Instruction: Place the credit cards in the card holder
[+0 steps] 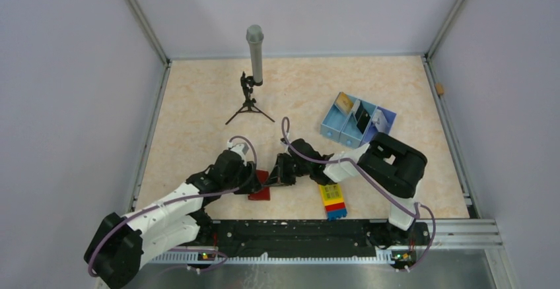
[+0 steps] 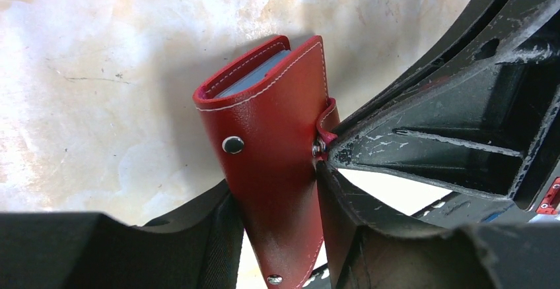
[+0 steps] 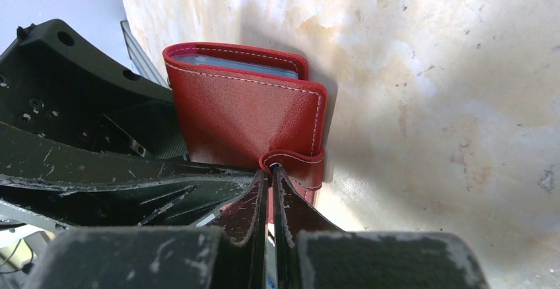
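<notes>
The red card holder (image 2: 271, 157) stands on edge on the table, its upper end gaping a little over pale plastic sleeves (image 3: 239, 66). Fingers of my left gripper lie along both sides of its lower part; how firmly they press does not show. My right gripper is shut, its tips at the holder's curled strap (image 3: 298, 167) and metal snap. Whether the strap is pinched there is hidden. In the top view both grippers cover part of the holder (image 1: 260, 195). No card shows clearly inside it.
A blue compartment box (image 1: 332, 134) at the back right holds several card-like pieces. Stacked yellow, red and blue blocks (image 1: 333, 200) lie below the right arm. A small tripod (image 1: 248, 104) stands at the back. The table's left part is clear.
</notes>
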